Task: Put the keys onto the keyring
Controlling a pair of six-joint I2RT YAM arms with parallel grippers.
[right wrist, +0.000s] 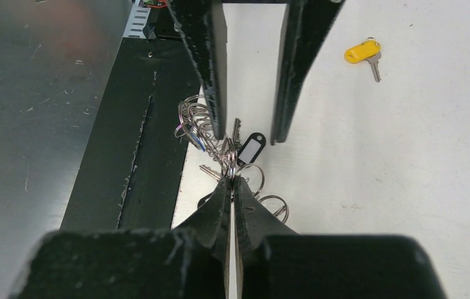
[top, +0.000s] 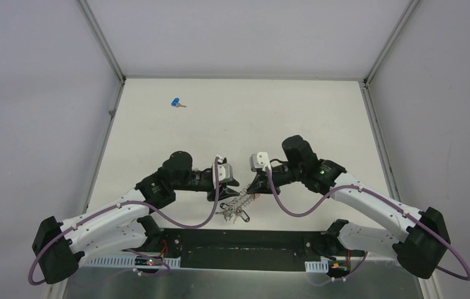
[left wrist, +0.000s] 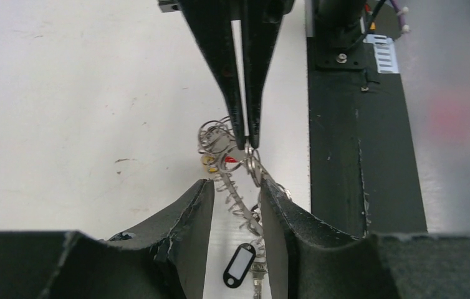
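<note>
A chain of keyrings with keys and tags [top: 237,205] hangs over the table's front edge area. My right gripper is shut on a metal ring [right wrist: 230,156] at the chain's upper end. My left gripper is part open around that same ring, its fingertips just below the right one's in the left wrist view; whether they touch it is unclear. A black tag [left wrist: 240,265] hangs below, near a key [right wrist: 211,171].
The blue-tagged key [top: 176,102] lies at the back left; a yellow-tagged key [right wrist: 362,51] shows in the right wrist view. The back right of the table [top: 263,106] is clear. A dark strip [top: 245,246] borders the front.
</note>
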